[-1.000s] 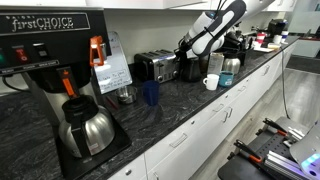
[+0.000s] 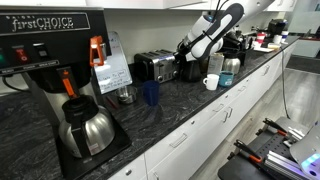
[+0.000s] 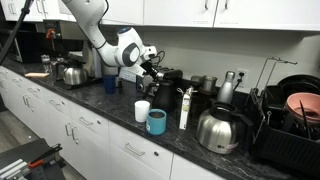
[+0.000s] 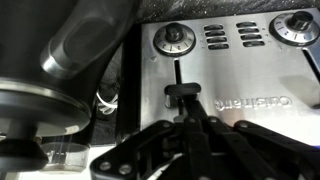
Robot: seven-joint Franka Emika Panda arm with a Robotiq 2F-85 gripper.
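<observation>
In the wrist view a silver Cuisinart toaster [image 4: 240, 95] fills the right side, its lettering upside down. A black lever [image 4: 182, 92] sits in its slot between the front and a control knob [image 4: 174, 38]. My gripper is shut, its fingertips right at the lever; nothing shows between them. Whether they touch the lever I cannot tell. In the first exterior view the gripper [image 2: 184, 54] is small and dark, close to the right end of the toaster [image 2: 154, 66]. The second exterior view has the white arm [image 3: 122, 50] reaching over the counter.
A dark, shiny pot [image 4: 60, 70] stands close left of the toaster in the wrist view. A blue cup [image 2: 151, 93] is on the counter in front of the toaster. A coffee maker [image 2: 50, 50] stands at the near left. Bare counter [image 2: 175, 118] lies along the front.
The white arm has shifted only slightly, with the gripper staying by the toaster. Objects on the counter look unmoved.
</observation>
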